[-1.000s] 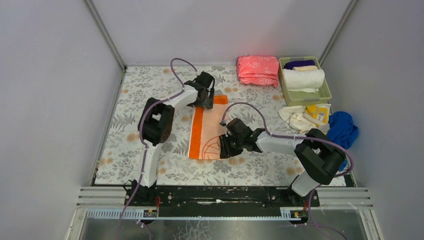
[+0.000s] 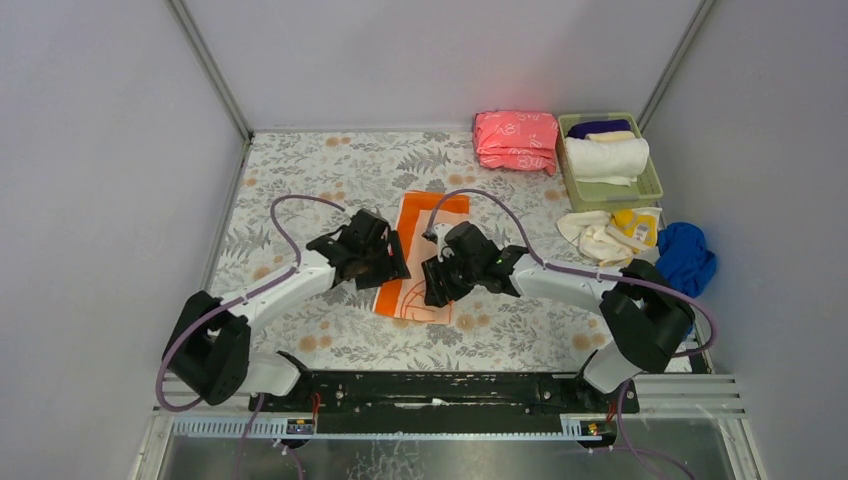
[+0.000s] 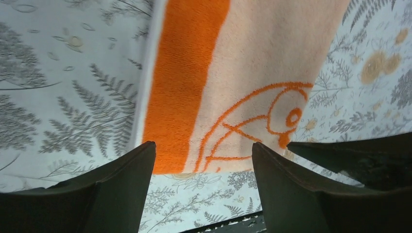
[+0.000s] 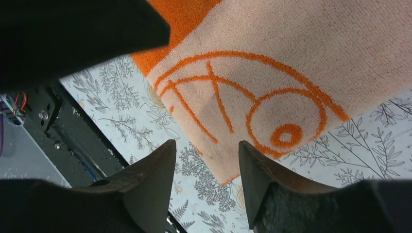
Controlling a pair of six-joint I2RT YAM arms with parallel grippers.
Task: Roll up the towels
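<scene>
A peach towel with orange bands and an orange line drawing (image 2: 410,308) lies flat at the middle of the table. In the top view my left gripper (image 2: 388,258) is over its left band, and my right gripper (image 2: 434,282) is over its lower right part. The left wrist view shows my left gripper open above the towel's near end (image 3: 243,126), nothing between its fingers. In the right wrist view my right gripper stands open above the drawn corner (image 4: 228,111), with nothing held.
Folded pink towels (image 2: 515,135) lie at the back. A green basket (image 2: 648,186) of rolled towels stands back right, with loose yellow, white and blue towels (image 2: 683,260) in front of it. The table's left side is clear.
My left gripper has come down from the towel's far end toward its near end. My right gripper has shifted slightly left over the towel.
</scene>
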